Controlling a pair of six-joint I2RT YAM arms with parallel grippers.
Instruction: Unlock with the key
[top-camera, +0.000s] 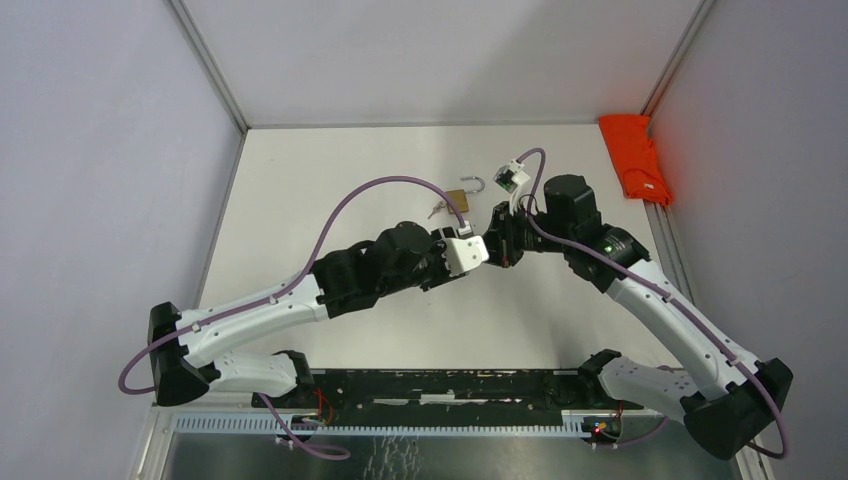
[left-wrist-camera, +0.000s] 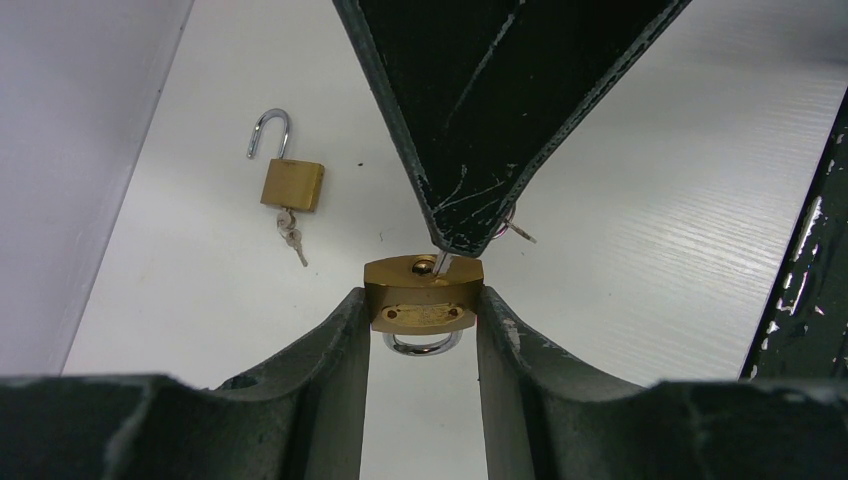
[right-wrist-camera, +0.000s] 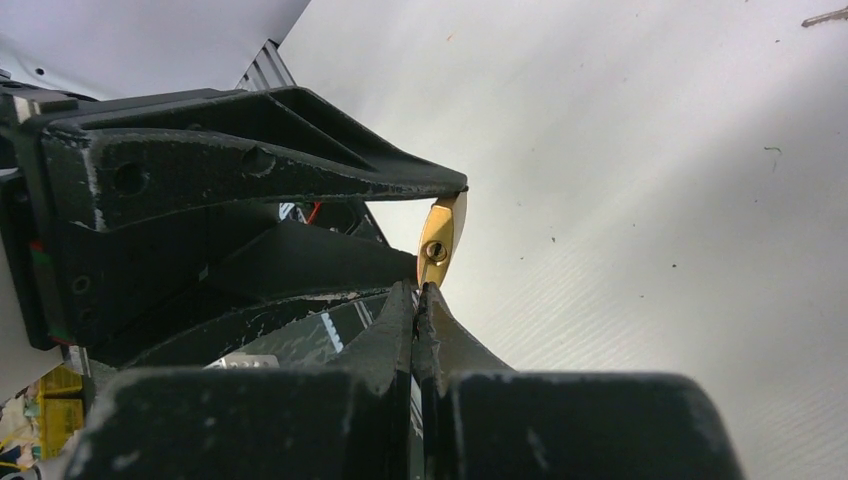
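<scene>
A brass padlock (left-wrist-camera: 421, 292) is held between the two fingers of my left gripper, keyhole side up towards the camera, shackle (left-wrist-camera: 420, 347) on the far side. My right gripper is shut, and a thin silver key blade (left-wrist-camera: 443, 262) sticks out from its fingertips at the padlock's face. The blade stands just beside the round keyhole (left-wrist-camera: 423, 267), not in it. A ring with a second key (left-wrist-camera: 518, 231) hangs behind those fingers. In the right wrist view the keyhole (right-wrist-camera: 435, 251) shows uncovered above the right fingertips.
Another brass padlock (left-wrist-camera: 292, 185) with its shackle open lies on the white table, keys (left-wrist-camera: 291, 238) hanging out of its base. A red cloth (top-camera: 636, 160) lies at the back right. Both arms meet near the middle; the table's left side is clear.
</scene>
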